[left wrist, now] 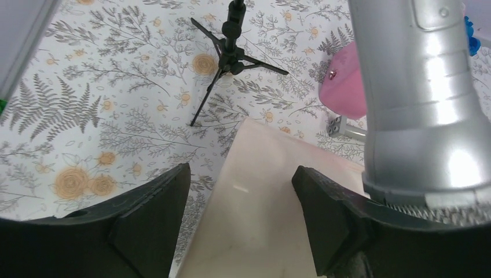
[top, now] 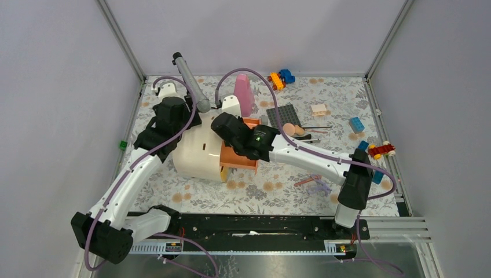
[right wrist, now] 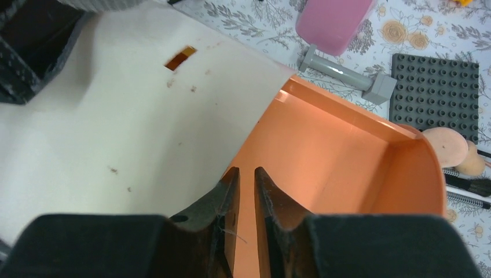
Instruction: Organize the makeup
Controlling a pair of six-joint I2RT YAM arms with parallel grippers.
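Note:
A cream cylindrical organizer [top: 194, 153] lies on the table with an orange drawer [top: 240, 159] pulled out on its right side; inside, the visible part of the drawer [right wrist: 324, 162] looks empty. My left gripper is part open at the organizer's rear corner, one finger over the cream body [left wrist: 243, 231], the other beyond its left edge. My right gripper is closed on the drawer's inner edge beside the cream shell. Makeup sponges [right wrist: 443, 145] and brushes [right wrist: 469, 185] lie right of the drawer.
A grey lamp tube [top: 191, 81] on a tripod stands close behind my left gripper. A pink bottle [top: 244, 92], grey baseplate [top: 281, 113], toy cars [top: 281, 79] and blocks [top: 356, 124] lie around. The front-middle right holds small pink and purple items [top: 318, 186].

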